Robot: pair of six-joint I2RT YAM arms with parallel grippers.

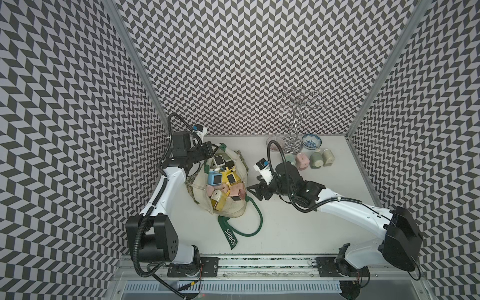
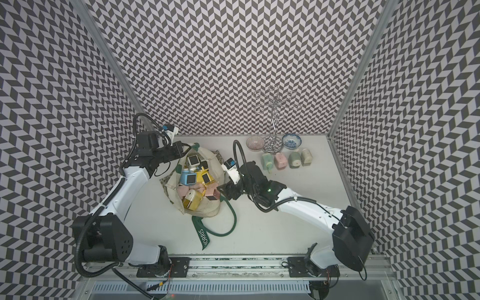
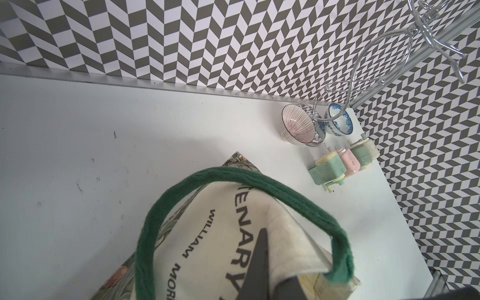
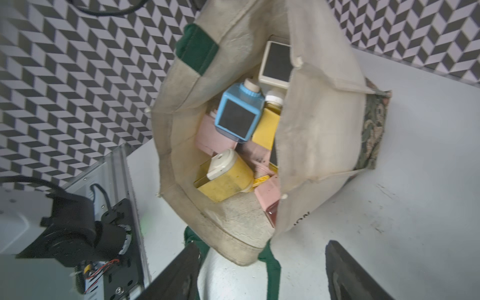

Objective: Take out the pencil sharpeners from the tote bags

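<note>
The cream tote bag (image 4: pixel 320 115) stands with its mouth spread and several pencil sharpeners inside. Visible in it are a blue sharpener (image 4: pixel 240 112), a yellow one (image 4: pixel 227 177) lying tilted, a white-framed one (image 4: pixel 276 64) and a pink one (image 4: pixel 267 192); a second yellow sharpener (image 1: pixel 231 177) lies among them. My left gripper is shut on the bag's cloth rim at the far left, beside the green handle (image 3: pixel 220 175). My right gripper (image 1: pixel 258 191) is open beside the bag's right side, with nothing between its fingers.
Green (image 2: pixel 268 161), pink (image 2: pixel 280 161), grey-green (image 2: pixel 294 159) and cream (image 2: pixel 306 157) sharpeners stand in a row at the back right. Behind them are a wire stand (image 2: pixel 273 125) and two bowls, one pinkish (image 2: pixel 255 144), one blue-patterned (image 2: pixel 291 141). The front right table is clear.
</note>
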